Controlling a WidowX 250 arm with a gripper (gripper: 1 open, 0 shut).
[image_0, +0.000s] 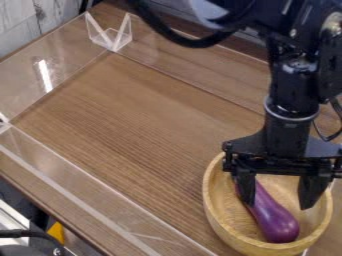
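Observation:
A purple eggplant lies in a round wooden bowl at the lower right. My black gripper hangs over the back half of the bowl, open, its fingers on either side of the eggplant's upper end, which it partly hides. Whether it touches the eggplant I cannot tell.
The wooden table is bare across the middle and left. A small clear plastic object stands at the back left. Dark cables and parts show at the lower left edge.

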